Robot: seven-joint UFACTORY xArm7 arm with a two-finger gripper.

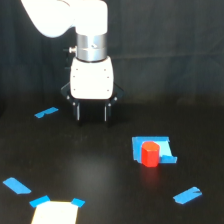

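Note:
My gripper (92, 114) hangs from the white arm in the upper left of the camera view, above the dark table. Its dark fingers look spread apart, with nothing visible between them, though they blend into the background. A small red cylinder-like object (150, 154) stands right of centre, well to the right of the gripper and closer to the camera. It sits at a blue-taped patch (142, 140), whose middle it partly hides.
A pale square (54, 214) with blue tape at its corners lies at the bottom left, cut off by the frame. Blue tape strips mark the table at the left (16, 186), far left (46, 112) and lower right (187, 195). The table between is clear.

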